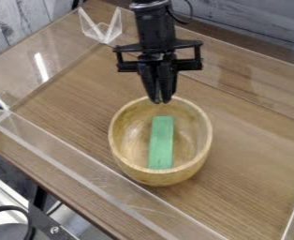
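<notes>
A round wooden bowl (125, 150) sits in the middle of the table, a green rectangular block (161, 145) lying flat inside it. Above the bowl's far rim hangs my black gripper (160, 89), reaching down from the top of the view. Its fingertips are clear of the green block; whether the fingers are open or shut is hard to tell from here.
A clear plastic piece (99, 28) stands at the back left of the wooden table. Clear strips run along the left edge, with cables at the lower left. The right side of the table is free.
</notes>
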